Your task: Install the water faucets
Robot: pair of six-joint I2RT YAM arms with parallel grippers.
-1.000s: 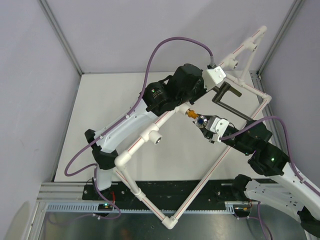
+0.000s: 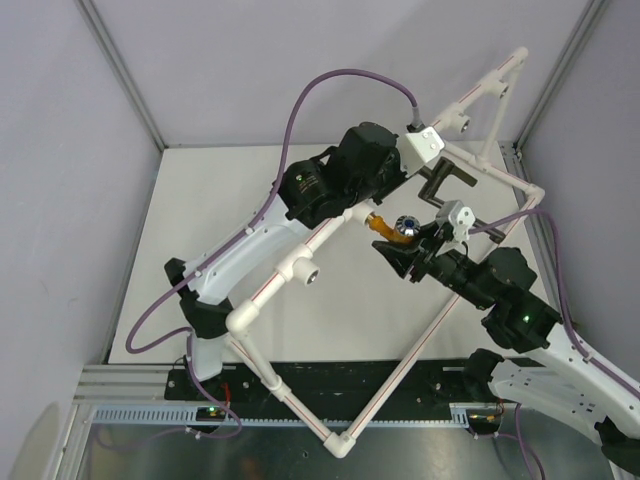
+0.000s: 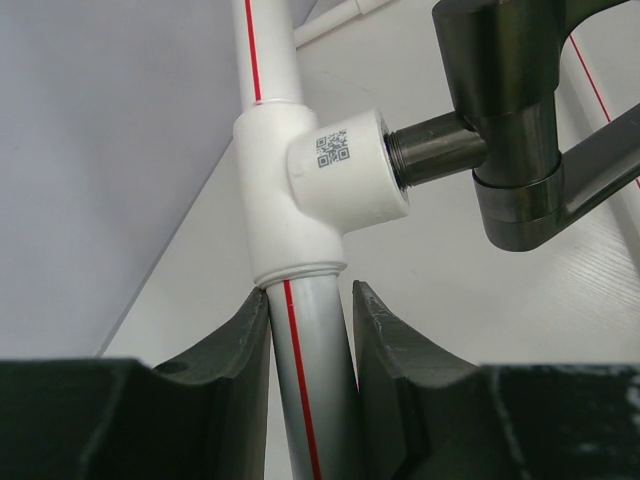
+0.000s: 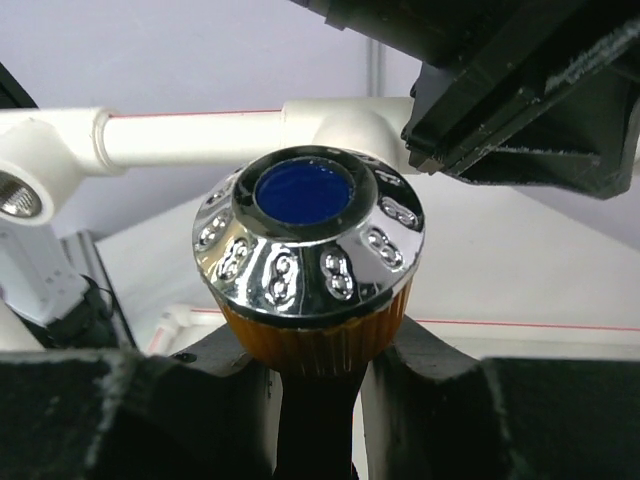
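Note:
A white pipe [image 3: 305, 360] with a red line runs up between the fingers of my left gripper; its tee fitting [image 3: 275, 190] carries a black faucet [image 3: 520, 210]. Whether that gripper grips the pipe is unclear. In the top view my left gripper [image 2: 395, 165] is over the rack's middle pipe. My right gripper is shut on an amber faucet valve with chrome, blue-topped knob [image 4: 310, 250], held beside that pipe; in the top view the valve [image 2: 380, 226] angles toward the fitting under the left arm.
The white pipe rack [image 2: 385, 390] stands on the pale board [image 2: 190, 220], with other tee fittings [image 2: 305, 270] along it. Grey walls surround the board; purple cables trail from both arms.
My right gripper and the knob have shifted slightly up and left in the top view, with the knob turning more upward. The left arm has shifted slightly up.

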